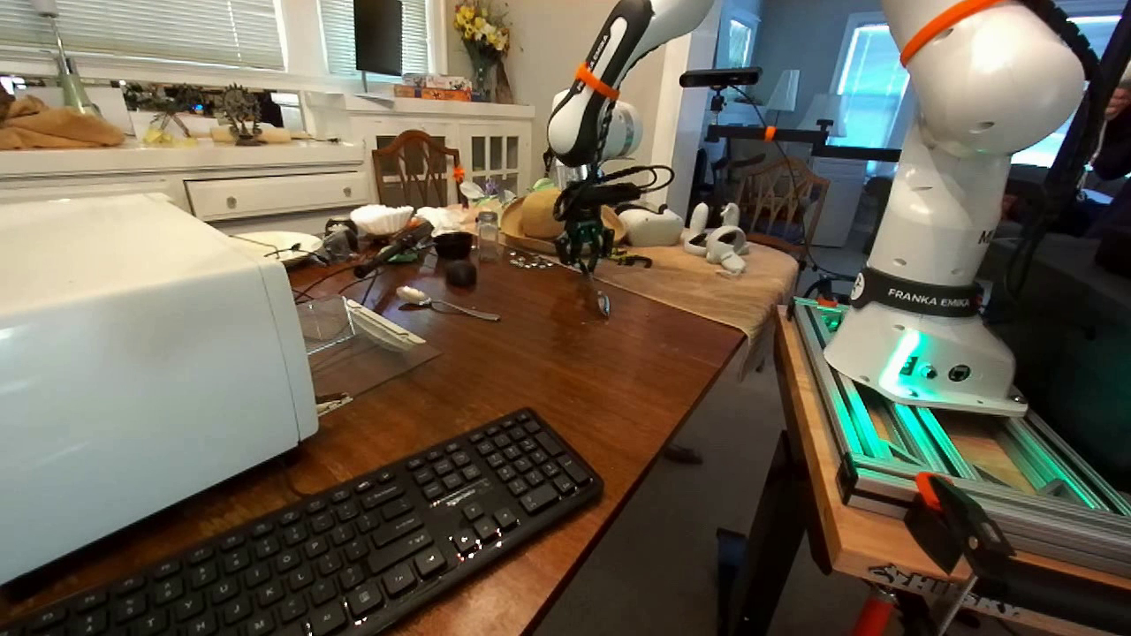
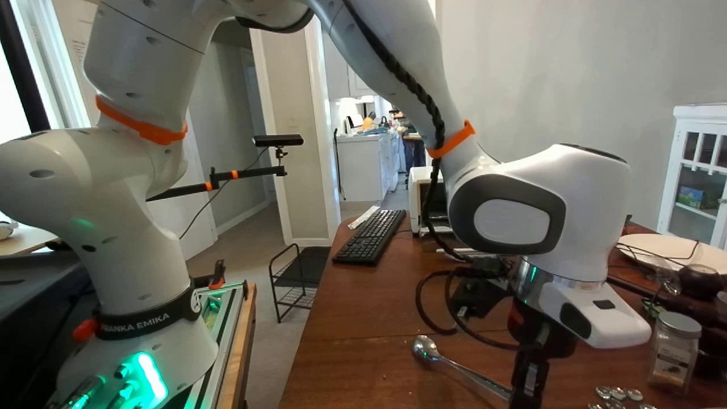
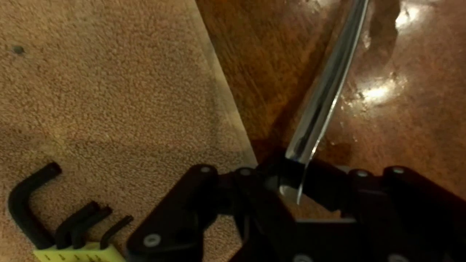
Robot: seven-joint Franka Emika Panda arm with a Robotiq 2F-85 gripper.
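My gripper is shut on the handle end of a metal spoon (image 3: pixel 334 83). From the fingers (image 3: pixel 325 185), the spoon's handle runs up and to the right in the wrist view, over the glossy wooden table (image 3: pixel 262 65). In the second exterior view the spoon (image 2: pixel 450 363) slants down from its bowl toward the gripper, whose fingertips fall below the frame. The first exterior view has the gripper (image 1: pixel 586 267) near the table's far end, with the spoon's bowl (image 1: pixel 604 304) below it. Whether the bowl touches the table cannot be told.
A tan cloth (image 3: pixel 131 87) lies left of the spoon, with a yellow hex key set (image 3: pixel 78 252) on it. Another spoon (image 1: pixel 466 311) lies left of the gripper. A glass jar (image 2: pixel 675 351) stands near the arm. The table between keyboard (image 1: pixel 424 509) and gripper is largely clear.
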